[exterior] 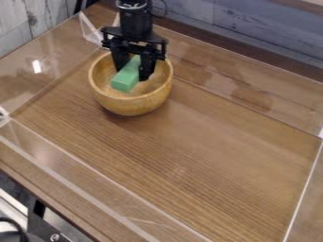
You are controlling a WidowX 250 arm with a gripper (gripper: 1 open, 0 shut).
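A round wooden bowl [138,100] stands on the wooden tabletop at the upper left of the camera view. A green object [125,77] lies tilted inside it. My dark gripper [134,60] reaches down from the top into the bowl, shut on the upper end of the green object; its fingertips are partly hard to make out.
The tabletop [214,161] is bare to the right and in front. Pale walls edge it at the back and left, with a translucent piece near the back left. Dark cables hang at the bottom left corner.
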